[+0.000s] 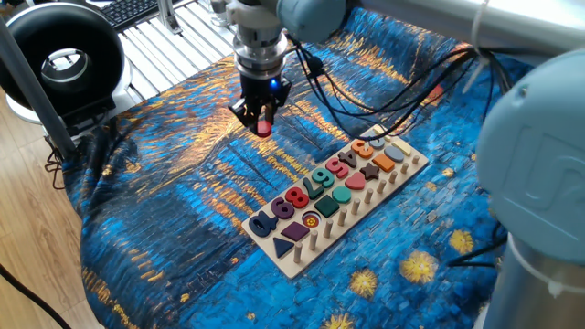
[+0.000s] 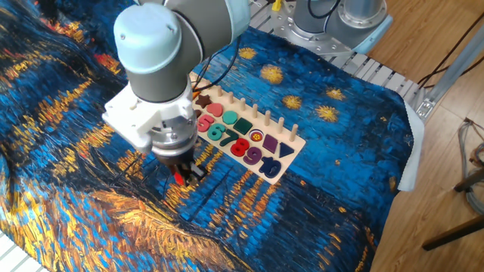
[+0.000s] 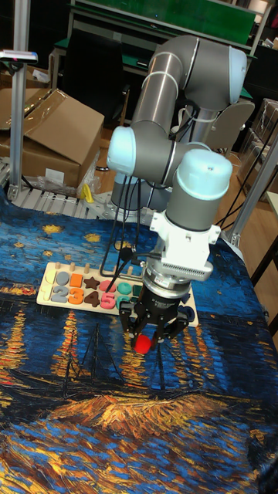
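My gripper (image 1: 262, 115) hangs above the cloth, shut on a small red piece (image 1: 264, 130) that sticks out below the fingertips. In exterior view 3 the same red piece (image 3: 143, 344) shows under the gripper (image 3: 148, 329), in front of the board. Exterior view 2 shows only a bit of the red piece (image 2: 179, 179) beside the dark fingers. A wooden puzzle board (image 1: 355, 219) lies flat with coloured numbers, a row of shapes and a row of pegs. Among its shapes is a round spot (image 1: 312, 219) with a yellow flower. The arm hides part of the board in exterior views 2 and 3.
A blue and orange painted cloth (image 1: 164, 210) covers the table, with free room around the board. Dark cables (image 1: 402, 100) loop from the arm over the cloth behind the board. A black round device (image 1: 64, 68) stands at the far left corner.
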